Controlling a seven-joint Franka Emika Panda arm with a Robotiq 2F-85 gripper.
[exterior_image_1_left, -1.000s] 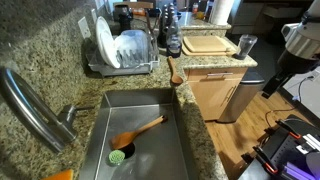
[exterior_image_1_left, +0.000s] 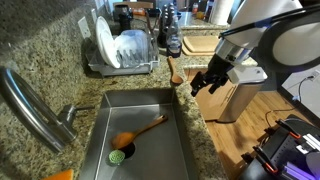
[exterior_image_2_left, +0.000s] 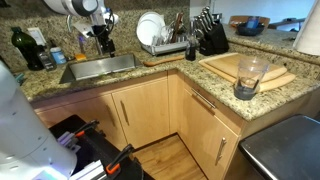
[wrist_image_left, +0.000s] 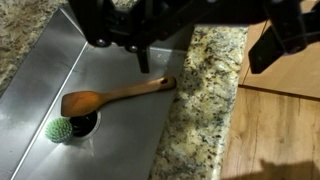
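My gripper (exterior_image_1_left: 206, 87) hangs above the counter edge to the right of the sink. In the wrist view its dark fingers stand wide apart at the top, with nothing between them. A wooden spatula (wrist_image_left: 115, 97) lies in the metal sink (wrist_image_left: 120, 135), its handle pointing toward the counter side. Close to its broad end is a round green scrubber (wrist_image_left: 58, 130) by the dark drain (wrist_image_left: 84, 124). Both also show low in the sink in the first exterior view, well apart from the gripper. In the second exterior view, the sink's floor is hidden.
A wooden spoon (exterior_image_1_left: 175, 72) lies on the counter behind the sink. Beyond it are a dish rack with white plates (exterior_image_1_left: 130, 48), a cutting board (exterior_image_1_left: 203, 45) and a knife block (exterior_image_2_left: 212, 36). The faucet (exterior_image_1_left: 38, 108) rises at the sink's left.
My arm has swung left from the right edge of the first exterior view, bringing the gripper over the counter beside the sink. The spatula and scrubber have stayed where they were.
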